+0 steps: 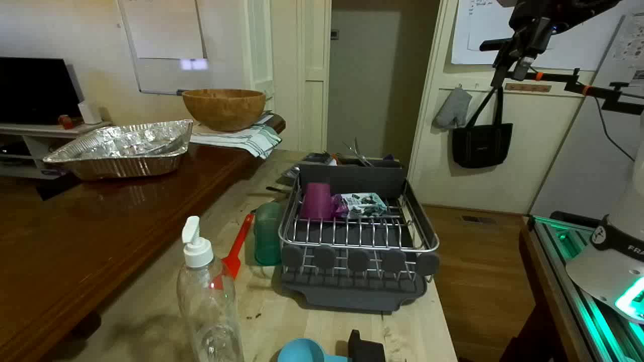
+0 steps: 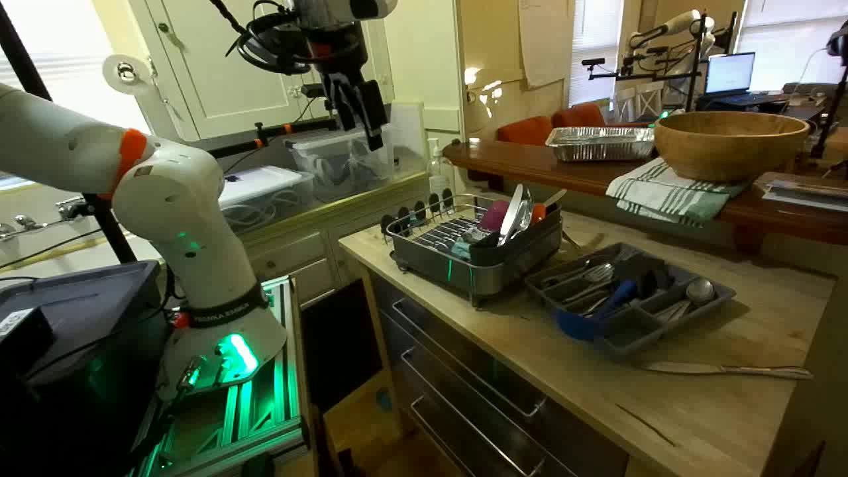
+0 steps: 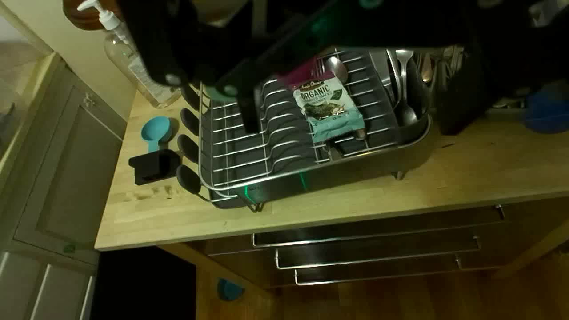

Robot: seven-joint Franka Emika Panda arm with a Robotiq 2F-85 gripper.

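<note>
My gripper point(image 2: 362, 134) hangs in the air above the counter, well clear of everything below. In the wrist view its dark fingers point(image 3: 249, 113) stand wide apart, with nothing held between them. Below is a grey dish rack point(image 1: 359, 246) with a wire grid. A purple cup point(image 1: 317, 201) and a snack packet point(image 3: 329, 106) marked "ORGANIC" lie in the rack. Beside the packet is a spoon point(image 3: 336, 67), and several utensils stand in the holder at the rack's end. The gripper's body hides part of the rack and cup in the wrist view.
Around the rack are a clear pump bottle point(image 1: 208, 307), a red spatula point(image 1: 236, 250), a green cup point(image 1: 268, 234) and a blue scoop point(image 3: 156, 128). A grey cutlery tray point(image 2: 636, 338) sits beside it. The raised wooden ledge point(image 2: 509, 168) holds a bowl point(image 2: 727, 147) and foil pan point(image 2: 601, 144).
</note>
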